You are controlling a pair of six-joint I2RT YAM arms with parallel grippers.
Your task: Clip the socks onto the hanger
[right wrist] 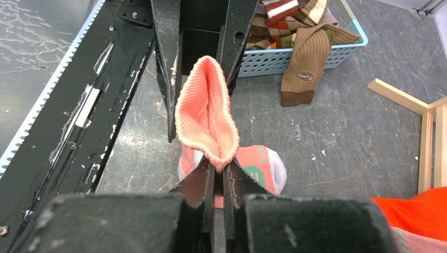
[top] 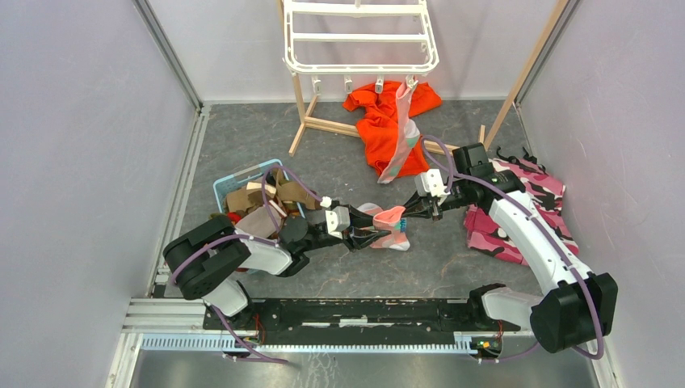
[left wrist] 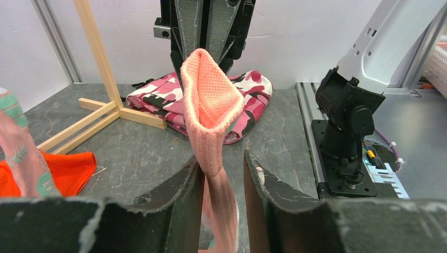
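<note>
A pink sock (left wrist: 213, 137) hangs from my right gripper, shut on its cuff, which opens upward. My left gripper (top: 373, 229) faces it from the left, its fingers either side of the sock's narrow middle and partly open. Below, a pink sock part with white and mint (right wrist: 258, 166) shows. Another pink-and-mint sock (top: 404, 137) hangs from a clip on the white hanger rack (top: 361, 68), beside empty clips.
A blue basket (top: 234, 174) of brown socks lies at left. An orange cloth (top: 371, 113) lies under the rack by wooden stand legs (top: 323, 125). A pink camouflage cloth (top: 501, 238) lies at right.
</note>
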